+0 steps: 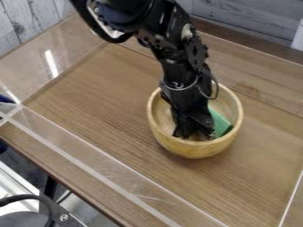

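A light wooden bowl (166, 133) stands on the wooden tabletop (83, 106), right of centre. The black robot arm reaches down from the top, and its gripper (192, 124) is lowered inside the bowl. A green object (221, 124) lies in the bowl at its right side, partly hidden behind the gripper. The fingertips are dark and crowded against the bowl's interior, so what lies between them is hidden.
Clear tabletop spreads left and right of the bowl. A pale plank wall (251, 16) runs along the back. A dark cable and metal fixture sit beyond the table's lower-left edge.
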